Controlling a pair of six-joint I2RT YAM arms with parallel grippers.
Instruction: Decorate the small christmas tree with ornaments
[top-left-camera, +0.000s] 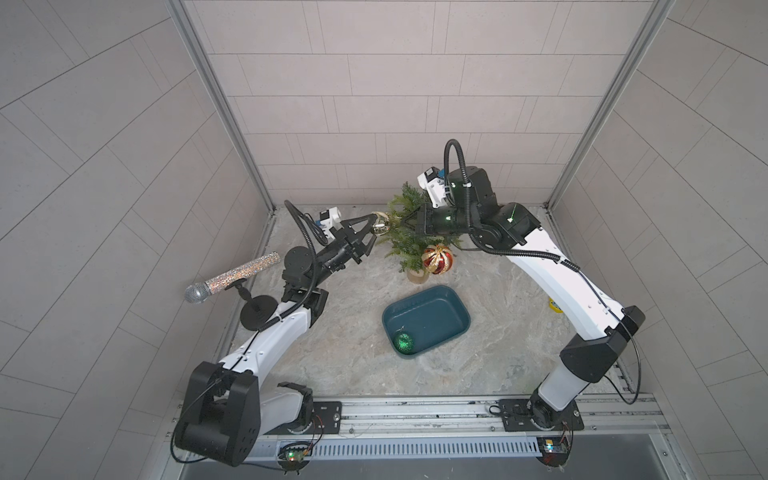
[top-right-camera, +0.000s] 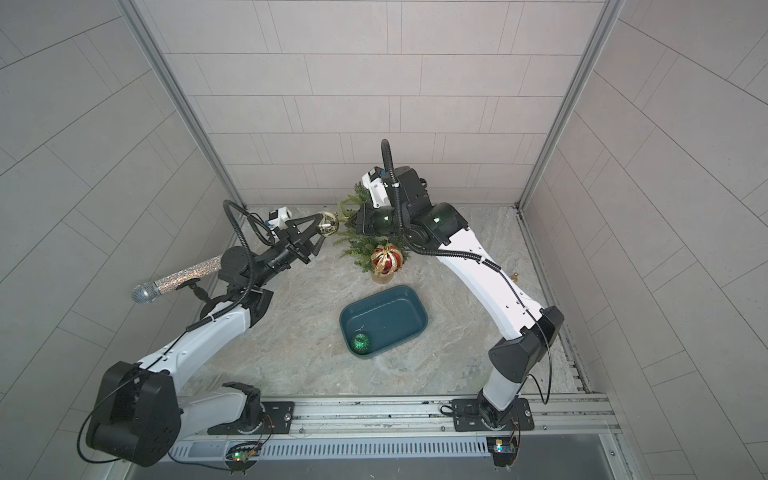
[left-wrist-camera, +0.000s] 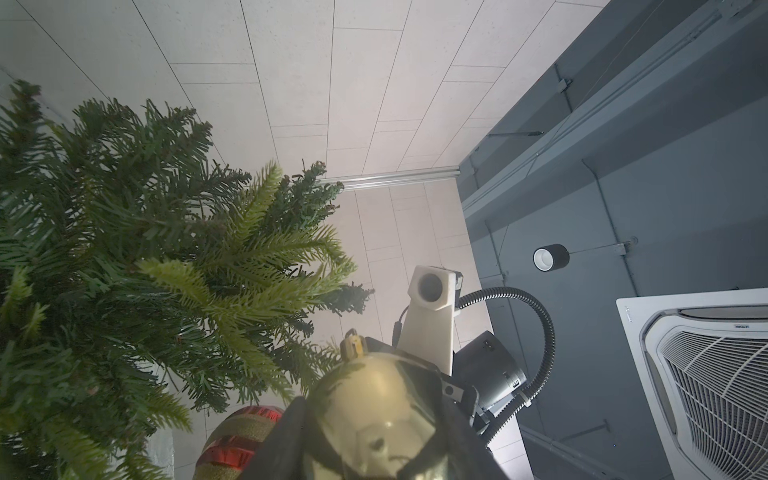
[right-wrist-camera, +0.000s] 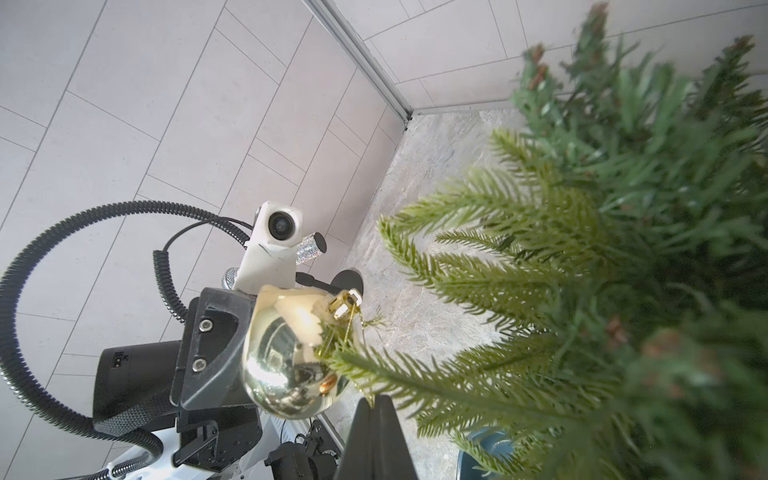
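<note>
The small green tree (top-left-camera: 410, 256) stands at the back middle of the table, partly covered by my right arm in both top views. My left gripper (top-left-camera: 373, 227) is shut on a shiny gold ball (left-wrist-camera: 372, 416) at the tree's left side. In the right wrist view that gold ball (right-wrist-camera: 288, 352) has its cap turned to the tree, and a branch tip lies across it. My right gripper is shut among the branches close to the ball; nothing shows between its fingers. A red and gold ball (top-left-camera: 437, 259) hangs at the tree's front right.
A teal bin (top-left-camera: 436, 316) in front of the tree has a green ball (top-left-camera: 404, 342) inside. A glittery microphone (top-left-camera: 240, 276) on a stand is at the left. The table front left and right of the bin is clear.
</note>
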